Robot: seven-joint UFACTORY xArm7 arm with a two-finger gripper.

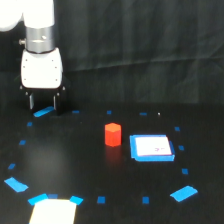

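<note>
My gripper (43, 102) is at the upper left, under a white arm. Its two dark fingers stand apart, with no object visible between them. A red block (113, 135) sits near the middle of the dark table, to the right of the gripper and apart from it. Just right of the block lies a blue-edged rectangle with a white inside (154, 145); whether it is flat or has walls is hard to tell. At the bottom left a pale, cream-white square (53, 212) is cut off by the frame's edge.
Blue tape pieces mark the black surface, among them a strip at the right (184, 193) and one at the left (16, 184). A dark curtain (140, 50) hangs behind. Open table lies between the gripper and the red block.
</note>
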